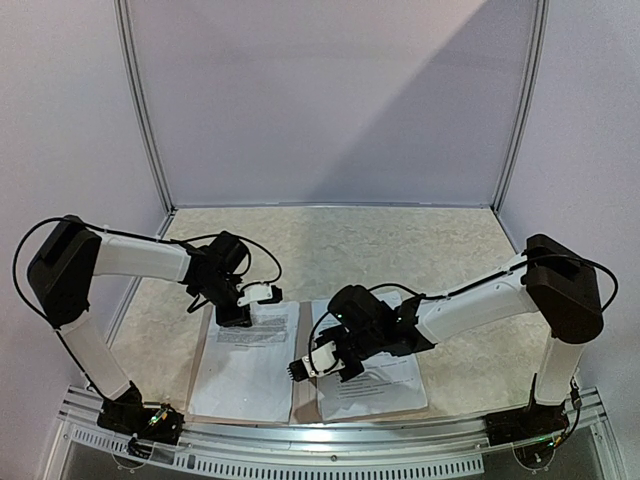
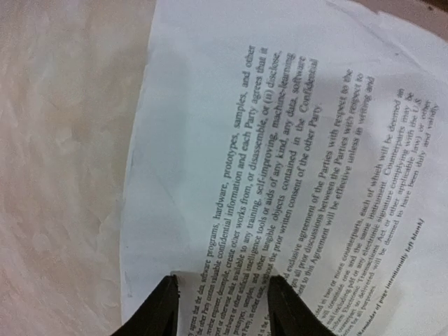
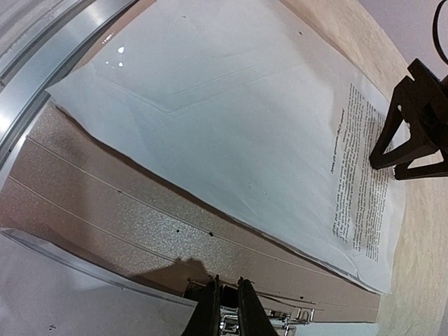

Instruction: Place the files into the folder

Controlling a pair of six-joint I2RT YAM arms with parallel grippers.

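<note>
The brown folder (image 1: 306, 400) lies spread flat, its spine running between two sets of white sheets. On its left half rest printed files (image 1: 240, 385), their text toward the far end. My left gripper is parted over that text, nothing gripped between its fingers; in the right wrist view its tips are at the page or just above it. At the spine, my right gripper has its fingers nearly together on the metal clip (image 3: 297, 315). The fingers hide part of the clip. More printed sheets (image 1: 375, 395) cover the right half, partly under the right arm.
A metal rail (image 1: 330, 430) borders the near side of the folder. Beyond the folder, the pale table (image 1: 350, 240) is bare. Walls close in both sides and the back.
</note>
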